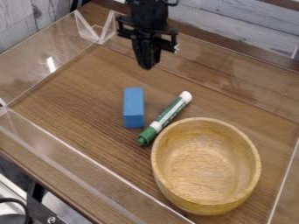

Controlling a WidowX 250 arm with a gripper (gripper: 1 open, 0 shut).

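Note:
My gripper (147,59) hangs over the back middle of the wooden table, pointing down, above and behind a blue block (133,107). Whether its small dark fingers are open or shut is unclear at this size. To the right of the block lies a green cylinder with a white end (166,118), set diagonally.
A large yellow oval bowl (205,205) fills the front right. The table's left and back right are clear, with a transparent wall (30,70) along the left edge.

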